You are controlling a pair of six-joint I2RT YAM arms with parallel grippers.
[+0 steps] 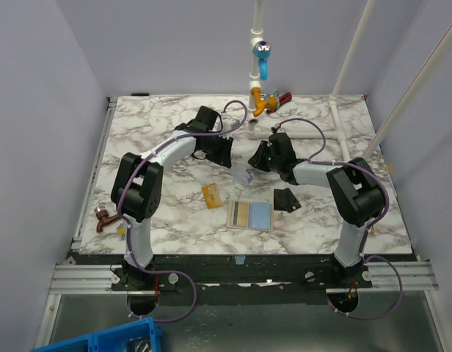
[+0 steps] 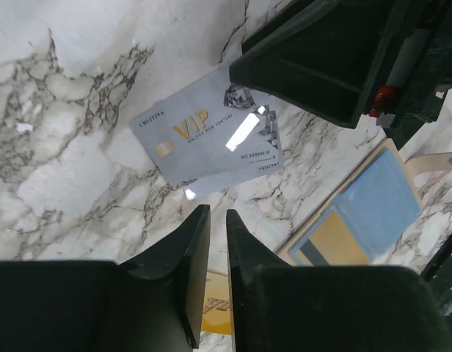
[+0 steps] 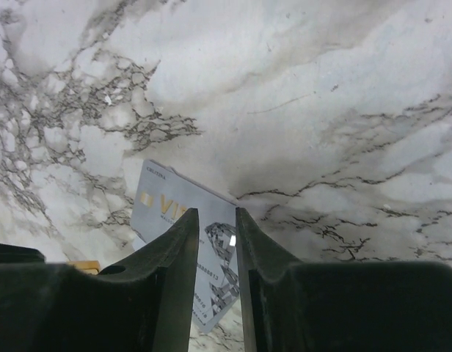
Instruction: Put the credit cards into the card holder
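Observation:
A silver VIP card (image 2: 193, 139), apparently over another clear-edged card, lies on the marble between my grippers. My left gripper hovers at its near edge, fingertips slightly apart with nothing seen between. My right gripper hovers over the same card, also slightly parted and empty. A gold card (image 1: 212, 196) lies to the lower left, a black card (image 1: 287, 200) to the right. The card holder (image 1: 250, 226), with tan and blue sections, lies below the silver card.
A copper faucet piece (image 1: 103, 218) lies at the far left. White pipes (image 1: 336, 117) with an orange valve stand at the back. The rear left of the table is clear.

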